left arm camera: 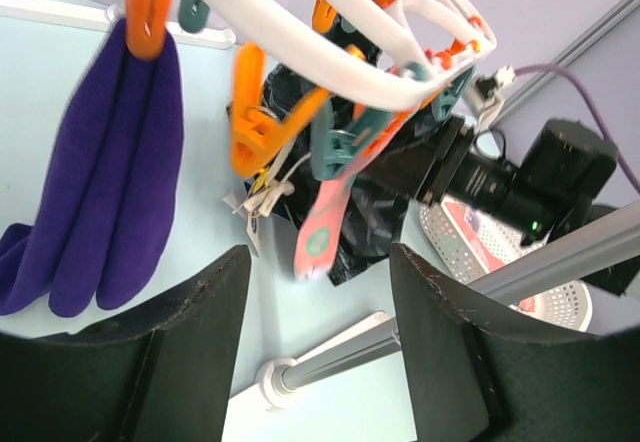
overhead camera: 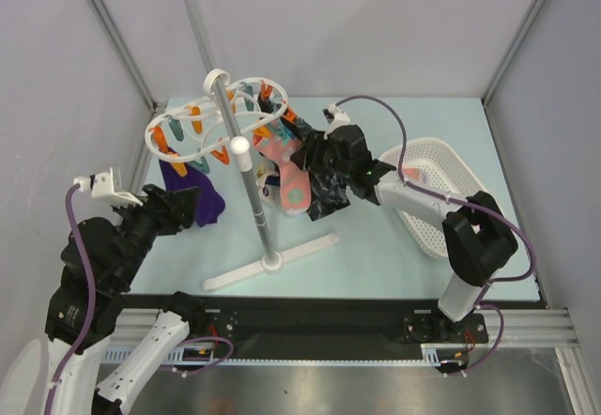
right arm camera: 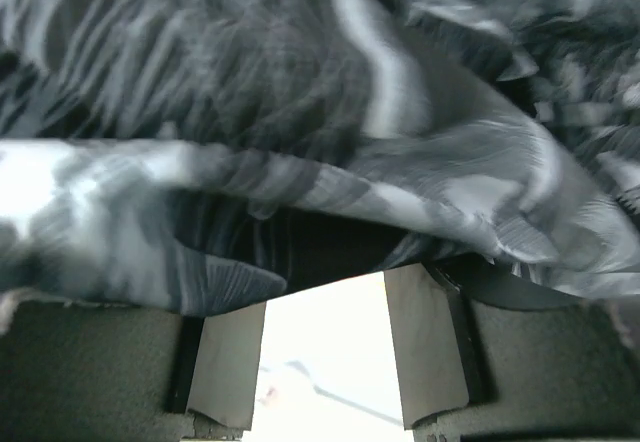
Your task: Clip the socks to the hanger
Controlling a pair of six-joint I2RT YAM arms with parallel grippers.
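A white ring hanger (overhead camera: 170,154) with orange and teal clips holds a purple sock (left arm camera: 120,182), a pink dotted sock (overhead camera: 293,185) and dark patterned fabric (overhead camera: 328,194). My right gripper (overhead camera: 315,157) is at the hanger's right side, against the dark fabric; that fabric fills much of the blurred right wrist view above the parted fingers (right arm camera: 425,342). Whether any of it is pinched is unclear. My left gripper (overhead camera: 183,208) hangs open left of the pole, below the hanger, with nothing between its fingers in the left wrist view.
The hanger's pole (overhead camera: 254,204) stands on a white foot (overhead camera: 230,276) on the pale table. A white basket (overhead camera: 432,241) with pink fabric is at the right, behind the right arm. The table's front middle is mostly clear.
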